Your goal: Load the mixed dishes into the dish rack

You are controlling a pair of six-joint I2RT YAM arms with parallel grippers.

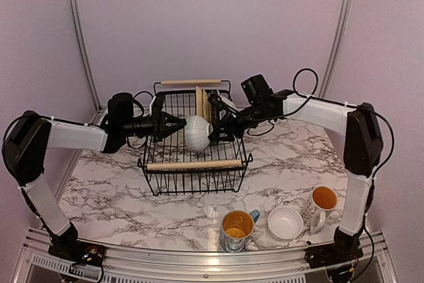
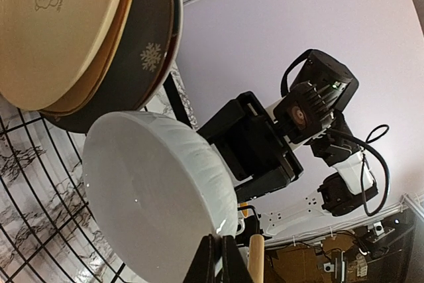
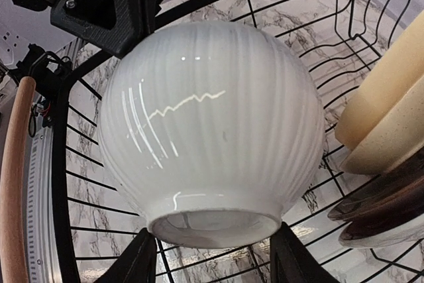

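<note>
A white ribbed bowl [image 1: 197, 134] is held on its side over the black wire rack. My left gripper [image 1: 182, 124] is shut on its rim, its fingertips at the lip in the left wrist view [image 2: 216, 250]. My right gripper is at the bowl's foot ring, its fingers on either side; whether they grip it is unclear. Plates [image 2: 53, 24] in cream, brown and dark grey stand upright in the rack beside the bowl [image 2: 152, 197].
On the counter in front of the rack are a blue mug [image 1: 236, 231], a small white bowl [image 1: 285, 223] and a patterned mug [image 1: 318, 210]. The rack's front wooden handle [image 1: 193, 164] is below the grippers. The counter's left part is clear.
</note>
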